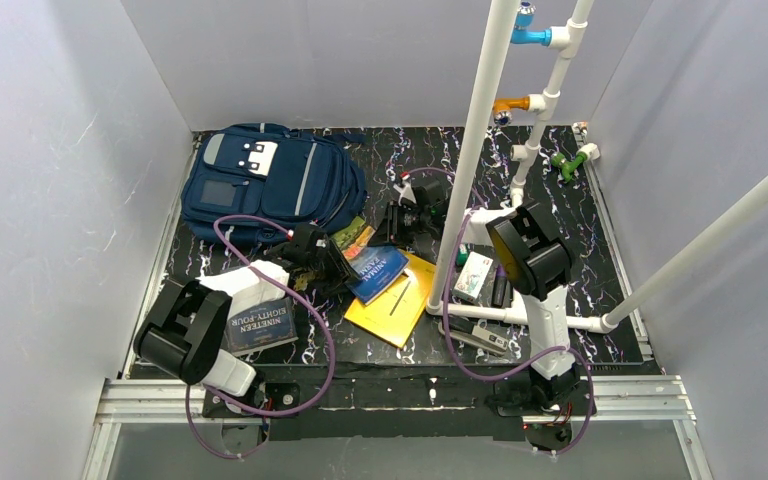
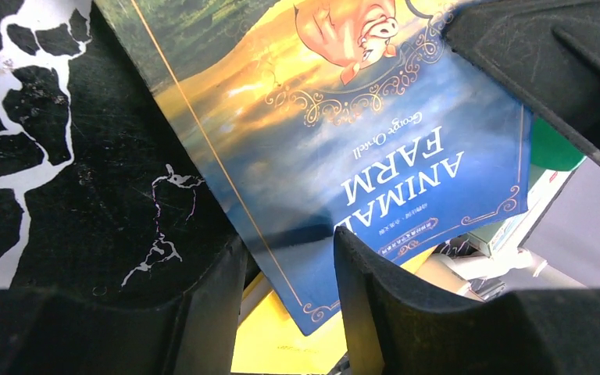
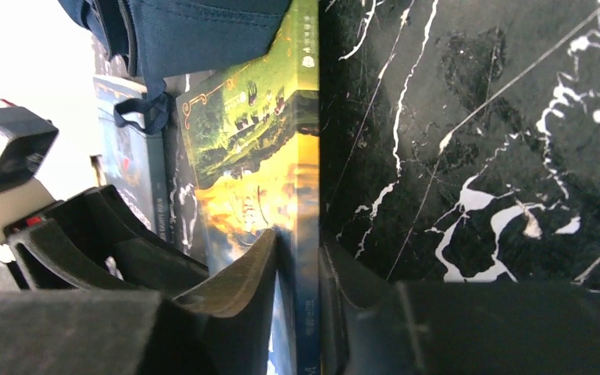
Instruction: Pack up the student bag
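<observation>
The blue Animal Farm book [image 1: 380, 268] is tilted over the yellow folder [image 1: 390, 325], its cover filling much of the left wrist view. My left gripper [image 1: 346, 279] is shut on one edge of this book. At another edge, my right gripper stands part open, with the book's spine [image 3: 307, 187] between its fingers. The navy backpack [image 1: 285, 185] lies at the back left, close behind the book. Under my left arm, the dark Nineteen Eighty-Four book [image 1: 260, 328] rests flat on the table, partly covered.
White pipes [image 1: 468, 160] rise just right of the folder and pass in front of my right arm. Beyond them lie a white box [image 1: 474, 277], dark cylinders [image 1: 501, 288] and a grey case [image 1: 482, 341]. Bare marble [image 1: 400, 150] shows at the back middle.
</observation>
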